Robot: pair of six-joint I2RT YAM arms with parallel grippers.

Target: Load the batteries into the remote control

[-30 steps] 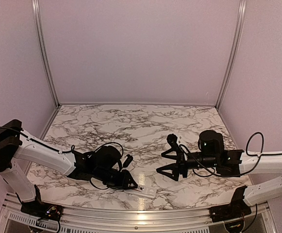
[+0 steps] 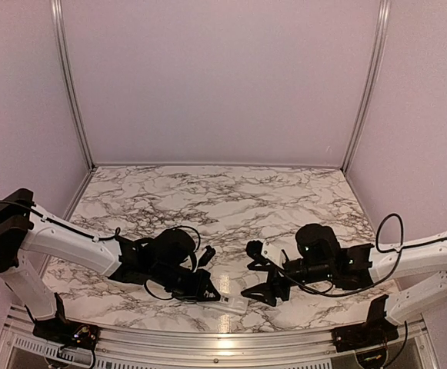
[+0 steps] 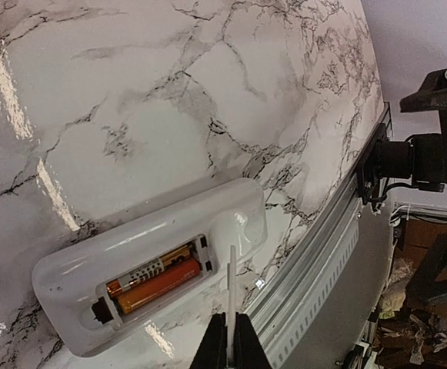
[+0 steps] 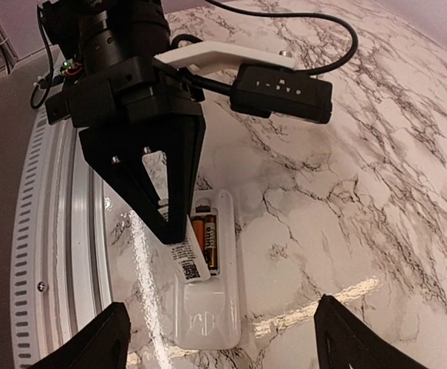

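The white remote (image 3: 146, 231) lies on the marble table, its compartment open. An orange battery (image 3: 158, 284) and a second, patterned battery (image 3: 142, 273) sit side by side inside. My left gripper is shut on the white battery cover, held above the compartment and seen nearly edge-on in the left wrist view. My right gripper (image 2: 254, 280) stands just right of the remote with its fingers apart and nothing between them; in the right wrist view they frame the remote's end from higher up.
The table (image 2: 215, 200) is clear behind the arms. Its metal front rail (image 2: 269, 334) runs close along the remote. Walls enclose the back and sides.
My right gripper has moved down toward the front edge and slightly left, closer to the remote. My left gripper has barely moved.
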